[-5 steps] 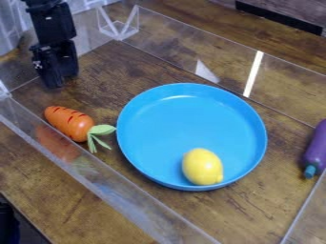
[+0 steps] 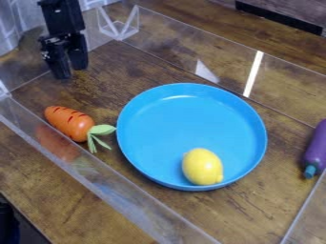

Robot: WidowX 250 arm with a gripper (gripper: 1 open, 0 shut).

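Note:
The black gripper (image 2: 67, 63) hangs at the top left, above the wooden surface near the clear wall; whether its fingers are apart is hard to make out. A toy carrot (image 2: 69, 122) with green leaves lies below it. A blue plate (image 2: 178, 114) holds a yellow lemon (image 2: 203, 167) toward its front. A purple eggplant-like toy (image 2: 315, 149) lies at the right edge.
Clear plastic walls (image 2: 102, 191) border the wooden work surface (image 2: 128, 67). Bare wood lies behind the plate and between the gripper and the plate.
The gripper has shifted slightly at the top left. The carrot, plate, lemon and purple toy have stayed in place.

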